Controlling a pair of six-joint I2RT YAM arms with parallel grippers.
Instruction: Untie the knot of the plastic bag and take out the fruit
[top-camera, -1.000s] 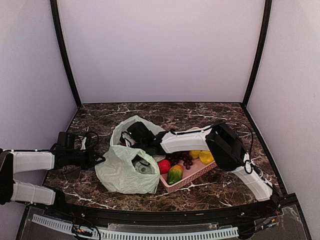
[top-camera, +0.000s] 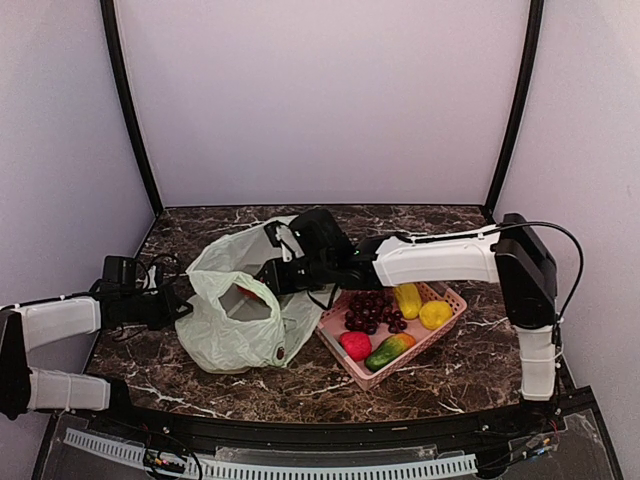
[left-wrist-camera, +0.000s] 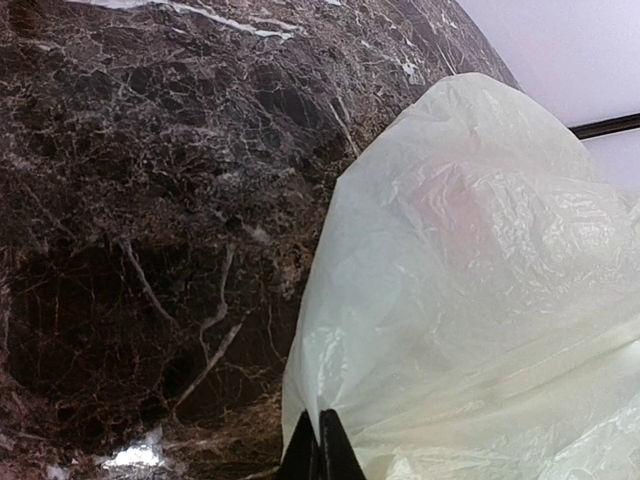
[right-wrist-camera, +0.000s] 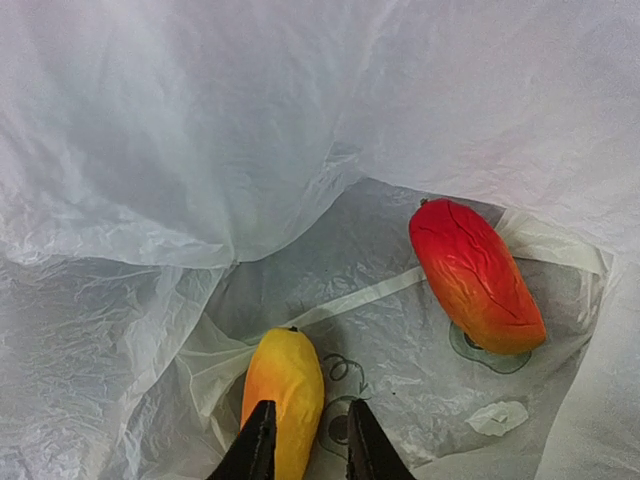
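The pale plastic bag (top-camera: 225, 340) stands open on the table, with its mouth facing up and towards my right arm. Inside it lie a red-orange mango (right-wrist-camera: 478, 277) and a yellow-orange mango (right-wrist-camera: 286, 390), apart from each other. My right gripper is at the bag's mouth, its fingers part open above the yellow mango; nothing is held between them. On the bag's left side, my left gripper is shut on a thin edge of the plastic. From above, the bag's wall hides most of the fruit.
A pink basket (top-camera: 372, 379) touches or nearly touches the bag's right side. It holds dark grapes (top-camera: 370, 312), a red fruit (top-camera: 355, 346), a green-orange mango (top-camera: 390, 350) and yellow fruits (top-camera: 435, 315). Bare marble table (top-camera: 450, 375) lies in front and to the right.
My right arm has drawn back to the right from deeper in the bag. The bag's mouth has spread wider, its body has shifted slightly left, and the basket has moved right.
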